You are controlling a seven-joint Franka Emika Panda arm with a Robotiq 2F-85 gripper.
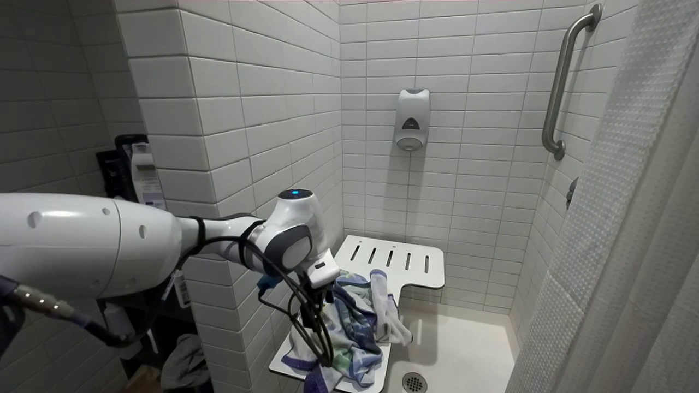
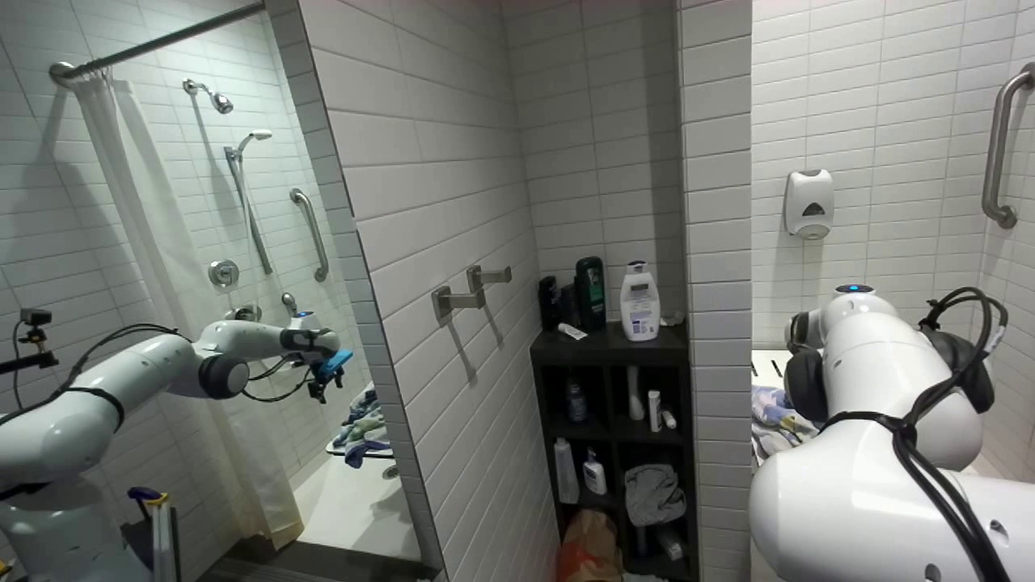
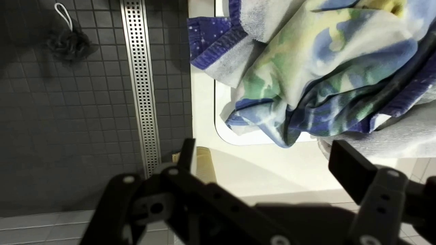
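A crumpled towel (image 1: pixel 357 327), patterned in blue, green and white, lies heaped on the white slatted shower seat (image 1: pixel 396 262). In the wrist view the towel (image 3: pixel 294 69) fills the upper right, beyond the fingertips. My gripper stands open, its two dark fingers wide apart with only bare pale surface showing between them. Exterior view 1 shows the arm's wrist (image 1: pixel 311 262) over the left side of the seat, with cables hanging in front of the towel. Part of the towel (image 2: pixel 776 422) also shows past the arm in exterior view 2.
A tiled wall corner (image 1: pixel 196 131) stands close to the arm's left. The dark shelf (image 2: pixel 611 354) carries several bottles. A soap dispenser (image 1: pixel 412 121) and a grab bar (image 1: pixel 557 91) are on the walls. The shower floor right of the seat is clear around the drain (image 1: pixel 414 382).
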